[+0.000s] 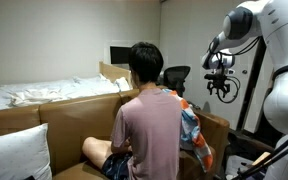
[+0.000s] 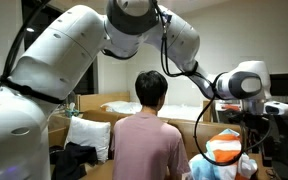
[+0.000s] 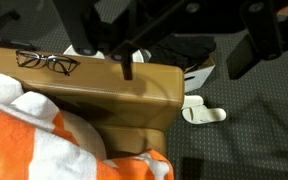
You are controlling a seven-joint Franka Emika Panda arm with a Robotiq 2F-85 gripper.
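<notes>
My gripper stands open above the end of the brown couch, its dark fingers point(image 3: 127, 62) apart with nothing held between them. Below lies the corner of the couch's back ledge point(image 3: 134, 90). An orange, white and blue cloth point(image 3: 54, 150) drapes over the couch, apart from the fingers; in exterior view 2 the same cloth point(image 2: 219, 157) hangs beside a seated person. Dark-rimmed glasses point(image 3: 46, 62) rest on the ledge at the left of the wrist view. From exterior view 1, the gripper point(image 1: 220, 92) hangs high at the right, small and distant.
A dark-haired person point(image 1: 151, 125) in a pink shirt sits on the couch, close to the arm's reach. White slippers point(image 3: 203, 110) lie on the dark floor near a box. Behind the couch stand a bed point(image 1: 44, 92) and a black office chair point(image 1: 175, 78).
</notes>
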